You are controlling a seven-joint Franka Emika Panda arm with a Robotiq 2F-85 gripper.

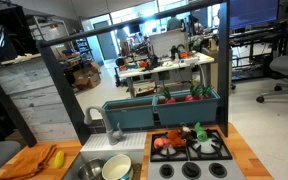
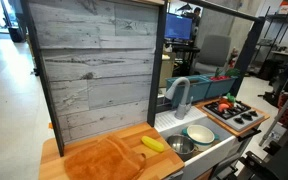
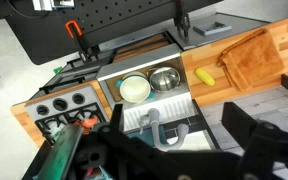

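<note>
My gripper shows as dark, out-of-focus parts along the bottom of the wrist view. Its fingers stand apart, with nothing held between them. Well beyond it, a toy kitchen counter comes into sight. A cream bowl with a green rim and a metal bowl sit side by side in the sink area. To their left lies a yellow item, apart from an orange-brown cloth on the wooden top. Several red, orange and green items rest on the stove.
A grey tap rises behind the sink beside a white drying surface. Blue-green bins line the back. A dark frame post and wood-look panel border the counter. Bare wood shows around the yellow item.
</note>
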